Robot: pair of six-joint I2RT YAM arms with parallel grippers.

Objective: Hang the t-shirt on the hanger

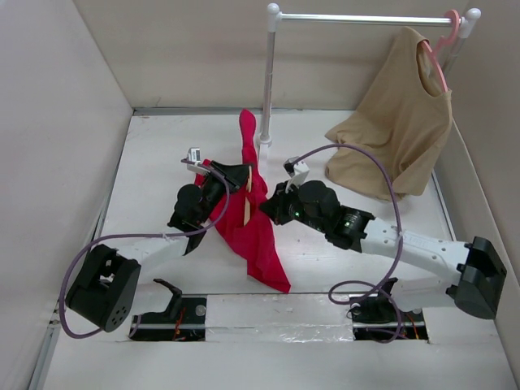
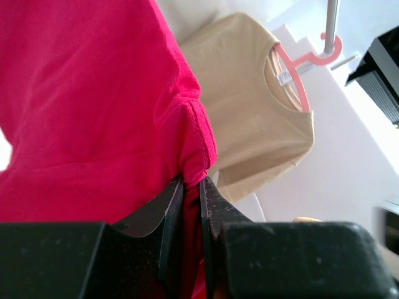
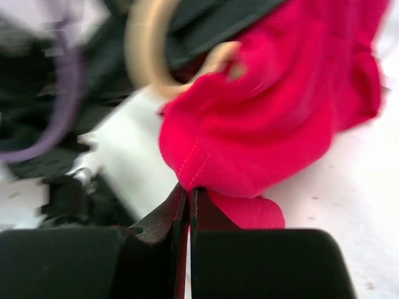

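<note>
A red T-shirt (image 1: 260, 252) hangs bunched over the left half of the table, with a pale tan wooden hanger (image 1: 248, 207) partly inside it. My left gripper (image 1: 244, 171) is shut on the red fabric; in the left wrist view a thick fold (image 2: 187, 143) rises from between its fingers. My right gripper (image 1: 272, 207) is shut at the shirt's right side; in the right wrist view red cloth (image 3: 230, 143) lies right at its fingertips, and whether any is pinched between them is unclear.
A white metal rack (image 1: 366, 19) spans the back. A beige shirt (image 1: 390, 130) on a pink hanger (image 1: 451, 24) hangs at its right end. Purple cables arch over both arms. Bare table shows at the far left and centre right.
</note>
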